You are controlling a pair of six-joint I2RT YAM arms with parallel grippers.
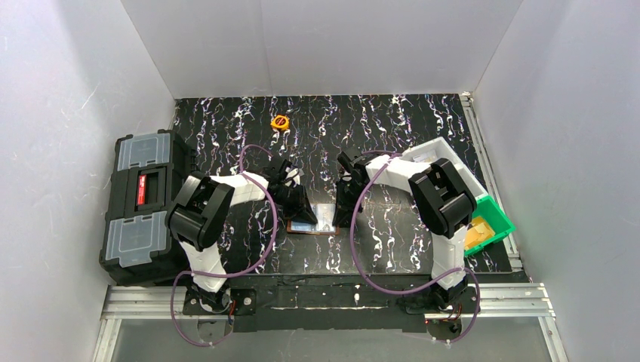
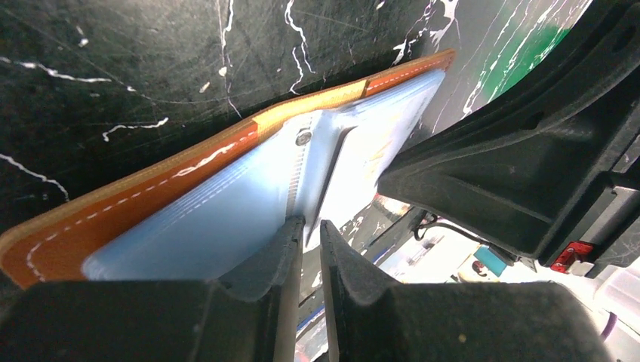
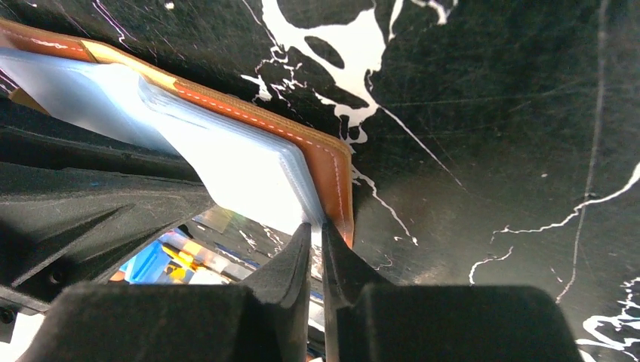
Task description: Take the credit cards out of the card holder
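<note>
A brown card holder [image 1: 312, 232] with clear sleeves lies open on the dark marbled table between both arms. In the left wrist view its sleeves [image 2: 219, 215] spread out, and a whitish card [image 2: 362, 162] shows inside one. My left gripper is shut with its tips against the sleeves by that card's edge; no grip on the card can be made out. At the holder's right end, my right gripper has its tips close together, with the corner of the sleeves [image 3: 306, 192] at the narrow gap. Whether they pinch it is unclear.
A black toolbox [image 1: 147, 207] stands on the left. On the right are a white bin [image 1: 460, 170] and a green bin [image 1: 502, 222]. A yellow tape measure [image 1: 280, 122] lies at the back. Behind the arms the table is mostly clear.
</note>
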